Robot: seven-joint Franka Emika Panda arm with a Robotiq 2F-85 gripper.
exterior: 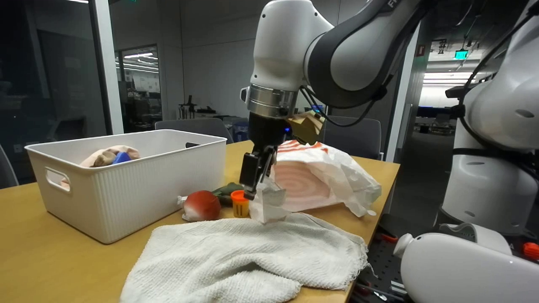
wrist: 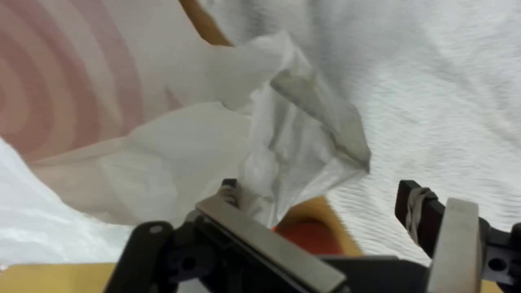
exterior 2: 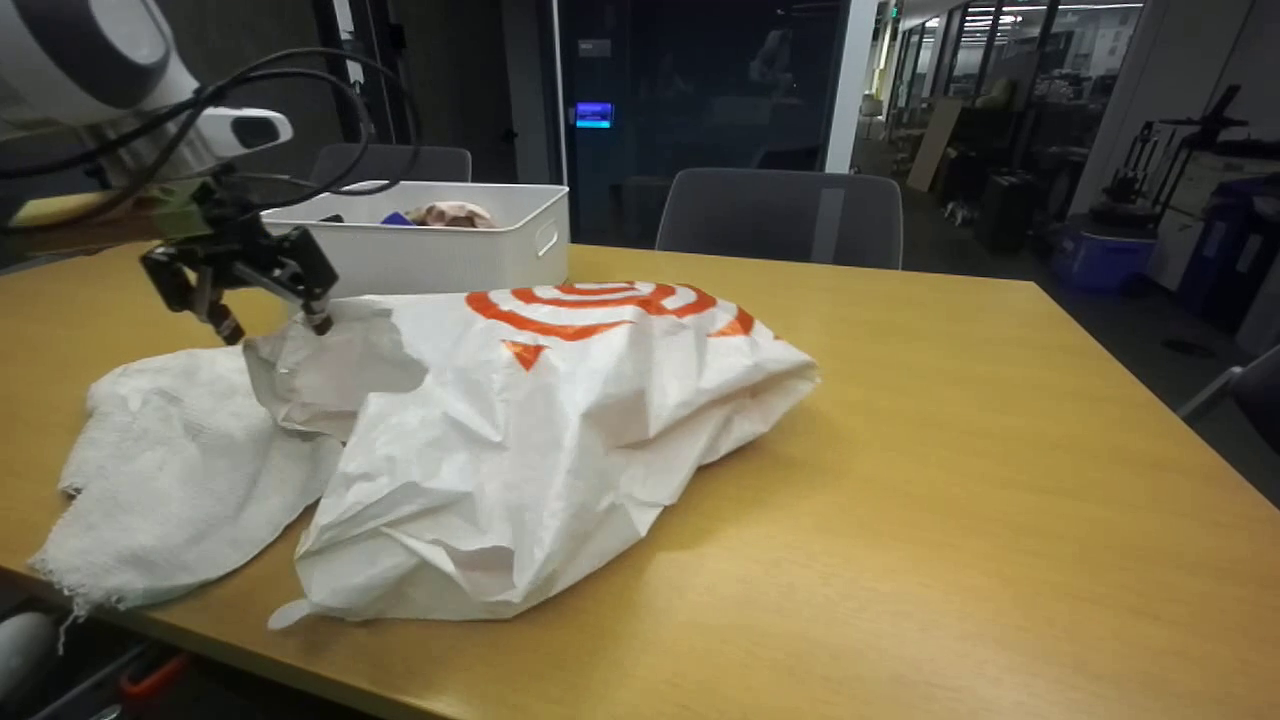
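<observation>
A crumpled white plastic bag (exterior 2: 576,414) with red-orange rings lies on the table, its opening toward the exterior view 1 camera. One loose corner reaches the edge of a white towel (exterior: 242,250). My gripper (exterior 2: 274,326) stands open just above that corner, its fingers spread wide. In the wrist view the crumpled corner of the bag (wrist: 307,132) lies by the left finger, while the right finger is over the towel (wrist: 439,112). No object is gripped; whether the left finger touches the plastic I cannot tell.
A white bin (exterior: 161,184) holding a beige cloth and something blue stands at the left. Between bin and bag sit a red-and-white round item (exterior: 202,205), a dark green item (exterior: 227,191) and an orange-capped jar (exterior: 240,204). The table's right side in exterior view 2 is clear.
</observation>
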